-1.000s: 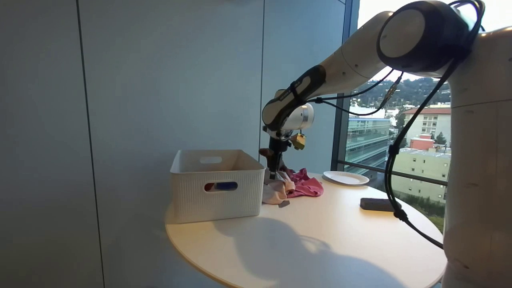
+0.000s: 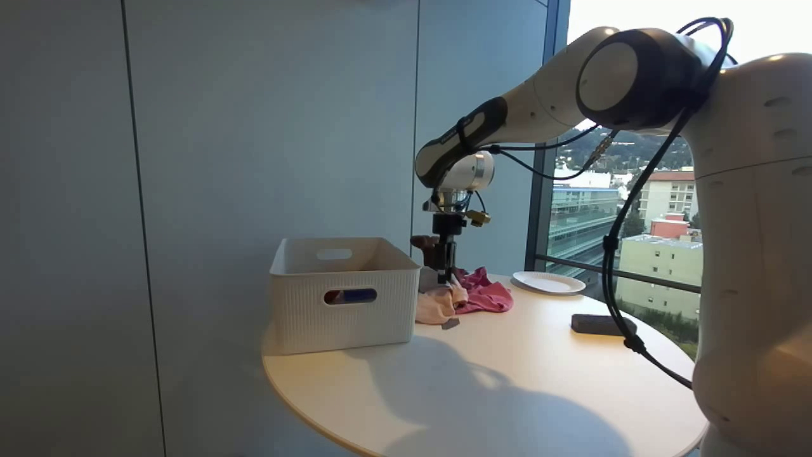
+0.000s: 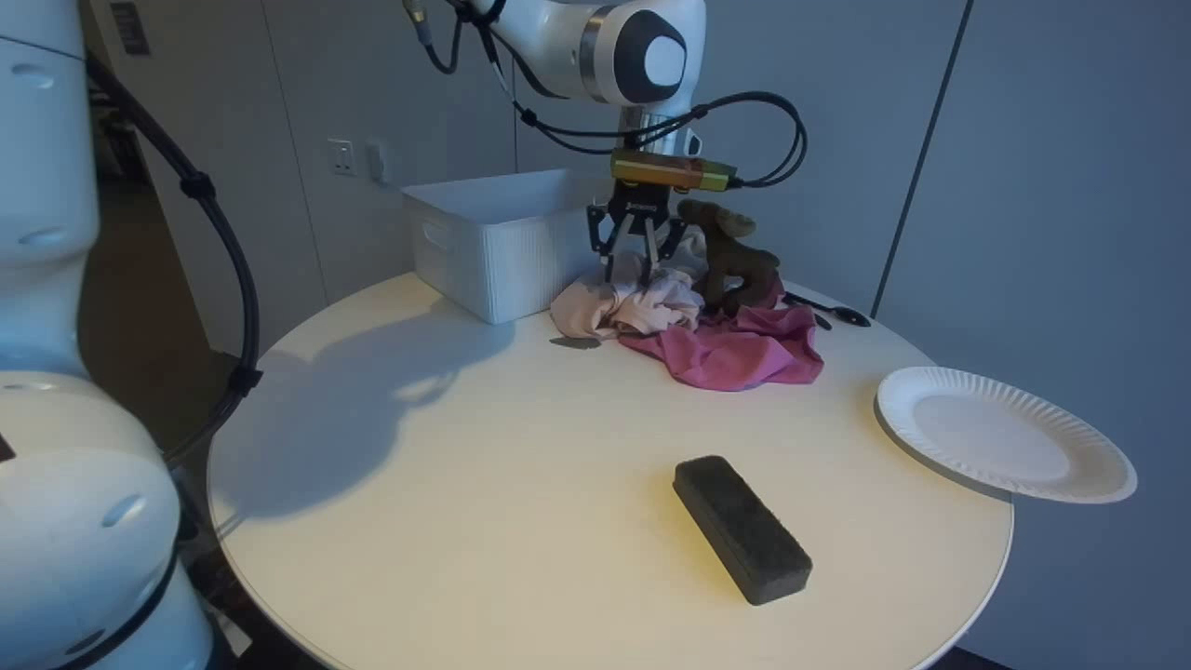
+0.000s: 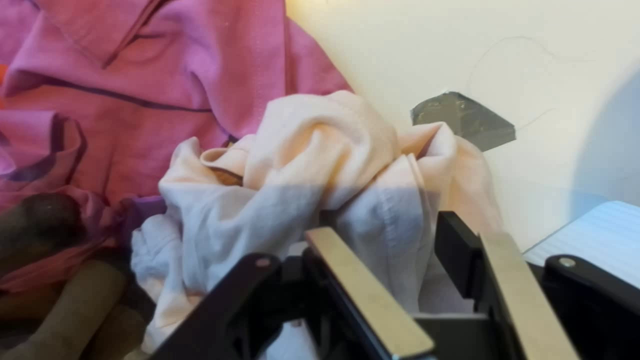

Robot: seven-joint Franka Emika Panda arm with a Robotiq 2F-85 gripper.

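My gripper (image 3: 627, 275) points down over the crumpled pale pink cloth (image 3: 586, 311), its fingers apart. In the wrist view the cloth (image 4: 324, 144) fills the space below and between the fingers; whether they touch it, I cannot tell. The darker pink cloth (image 3: 731, 357) lies against it, spread toward the plate side. A brown plush-like thing (image 3: 731, 262) rests behind the cloths. Beside the heap stands a white ribbed bin (image 2: 304, 316), and a blue item (image 2: 359, 294) shows through its handle hole.
A dark oblong block (image 3: 742, 530) lies on the open table. The white paper plate (image 3: 994, 430) sits at the table's edge. Near the cloths are a black spoon-like utensil (image 3: 849, 316) and a flat grey scrap (image 4: 465, 120). The table's middle is free.
The arm has shifted and the gripper has swung from a tilt to nearly upright, its tips moving slightly right in exterior view 1. Cloths and bin look unmoved.
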